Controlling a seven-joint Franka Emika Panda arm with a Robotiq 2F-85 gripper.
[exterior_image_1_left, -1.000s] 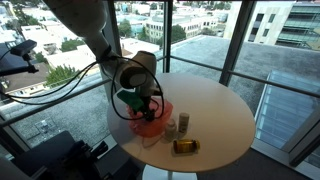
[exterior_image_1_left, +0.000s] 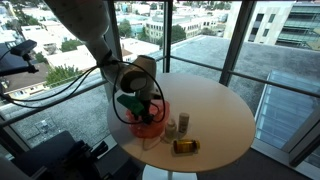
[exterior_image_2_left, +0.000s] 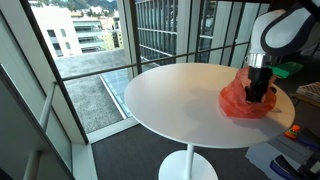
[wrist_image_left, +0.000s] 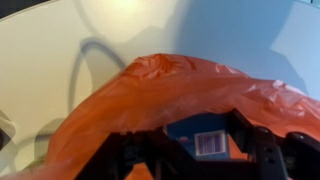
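Note:
A translucent red-orange plastic bag (exterior_image_1_left: 146, 129) sits near the table's edge, and exterior view 2 also has the bag (exterior_image_2_left: 237, 101). My gripper (exterior_image_1_left: 145, 117) reaches down into its opening. In the wrist view the bag (wrist_image_left: 165, 72) spreads around the dark fingers (wrist_image_left: 128, 150). Between them is a dark blue item (wrist_image_left: 190, 127) bearing a white barcode label (wrist_image_left: 211, 144); my gripper is shut on it. The item's lower part is hidden by the fingers and cannot be seen from outside.
Two small bottles, a nearer bottle (exterior_image_1_left: 170, 131) and a farther bottle (exterior_image_1_left: 184, 123), stand right of the bag. A yellow-and-dark container (exterior_image_1_left: 186, 146) lies close to the table's front edge. The rest of the white round table (exterior_image_2_left: 165, 91) is clear.
The arm has shifted only slightly over the bag. The bottles and the lying container have stayed in place.

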